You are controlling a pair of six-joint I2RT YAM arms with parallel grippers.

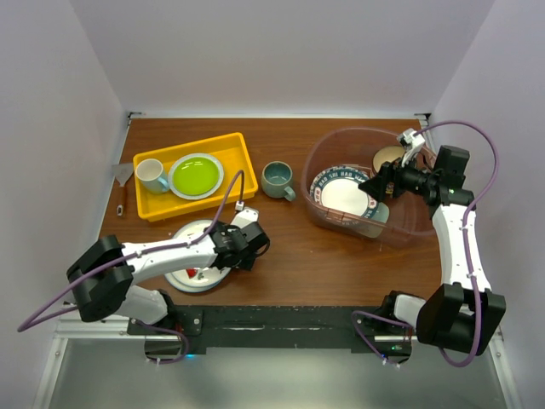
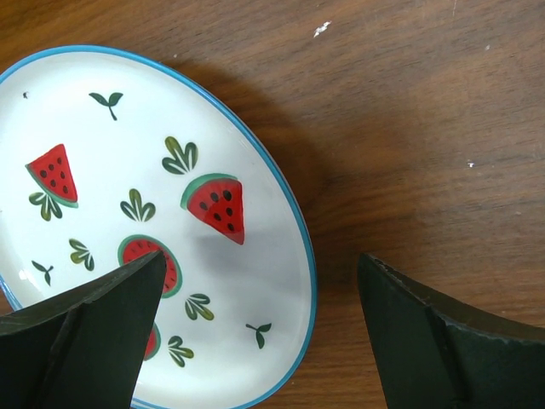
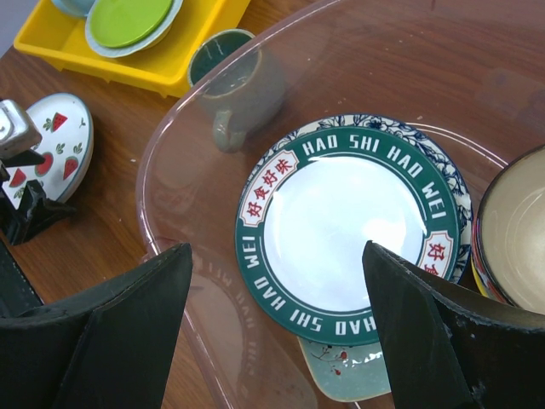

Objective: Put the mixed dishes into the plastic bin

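A watermelon-patterned plate [image 2: 213, 281] lies on the table; my left gripper hangs open over its right rim, one finger above the plate, the other beyond the edge. My right gripper is open above the clear plastic bin [image 1: 400, 234], holding nothing. In the bin lie a green-rimmed plate [image 3: 332, 230], a pale square dish [image 3: 341, 371] beneath it and a beige dish [image 3: 519, 230]. A teal mug [image 1: 276, 176] stands left of the bin. A yellow tray [image 1: 153, 209] holds a light mug [image 1: 151, 171] and a green plate [image 1: 196, 175].
A scraper [image 1: 121, 179] lies at the table's left edge. Bare wood [image 1: 298, 264] spans the front middle, between the watermelon plate and the bin.
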